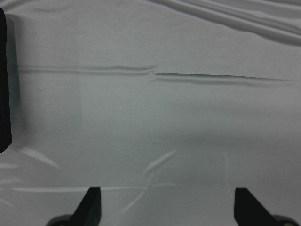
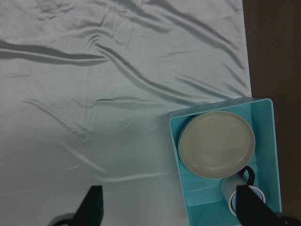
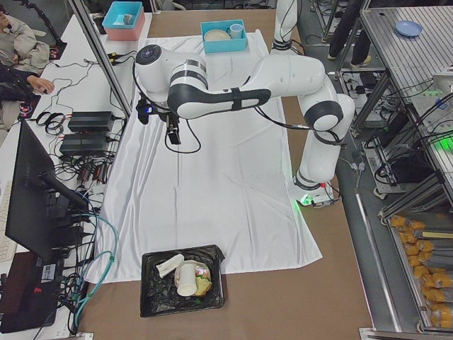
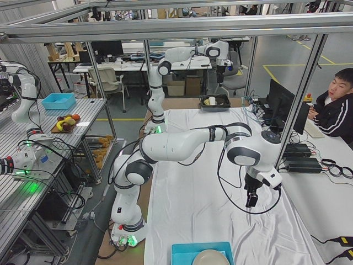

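In the camera left view my left gripper (image 3: 173,133) is held above the white cloth (image 3: 212,198); in the camera right view my right gripper (image 4: 252,196) hangs over its other half. Both wrist views show widely spaced fingertips, open and empty. A black bin (image 3: 152,283) with a white cup (image 3: 187,280), food and a white item stands at one end. A blue bin (image 2: 275,155) at the other holds plates (image 2: 216,143) and a mug (image 2: 230,188).
Monitors (image 3: 32,195) and cables line one side of the cloth, with a seated person (image 4: 342,94) beyond. A metal rack (image 4: 66,149) stands on the other side. The middle of the cloth is clear.
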